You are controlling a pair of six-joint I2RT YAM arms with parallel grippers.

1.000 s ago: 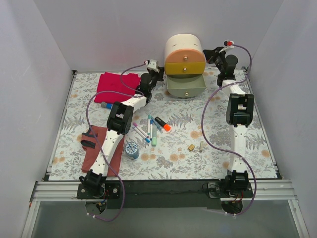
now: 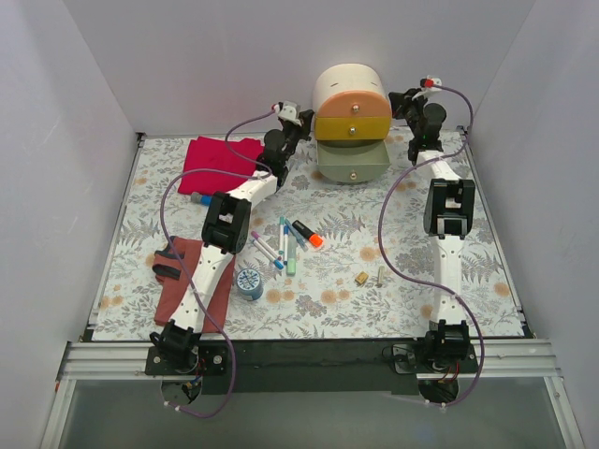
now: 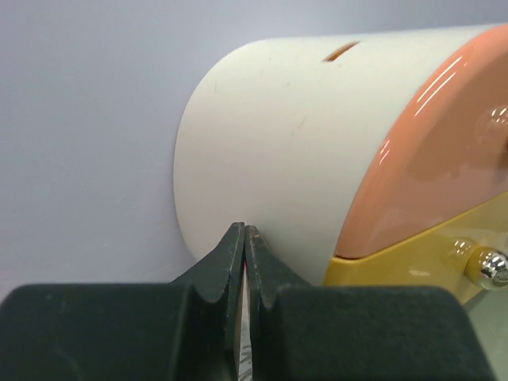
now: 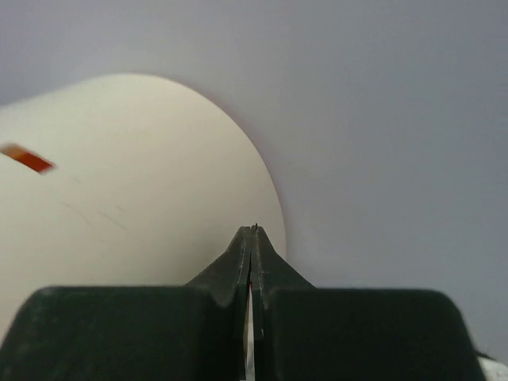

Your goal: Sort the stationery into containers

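A rounded drawer cabinet point(image 2: 348, 86) stands at the back wall, white-shelled with an orange and a yellow drawer front. Its lowest, grey-green drawer point(image 2: 353, 163) is pulled out and looks empty. On the cabinet's left side is my left gripper point(image 2: 310, 126), shut; its fingertips come close to the white shell point(image 3: 270, 143). My right gripper point(image 2: 392, 103) is at the right side, shut, pointing at the shell point(image 4: 143, 182); touching or apart, I cannot tell. Several markers point(image 2: 268, 251), a black-and-orange marker point(image 2: 307, 233) and a green-capped one point(image 2: 291, 256) lie mid-table.
A red cloth point(image 2: 213, 156) lies at the back left with a blue item point(image 2: 200, 198) beside it. A brown pouch point(image 2: 194, 290), a blue round tin point(image 2: 249, 283) and a small yellow block point(image 2: 361, 278) are nearer the front. The right of the table is mostly clear.
My right gripper was beside the cabinet's right side and is now slightly further back, further right and lower. The cabinet sits very slightly further right than a second ago. The left gripper rose.
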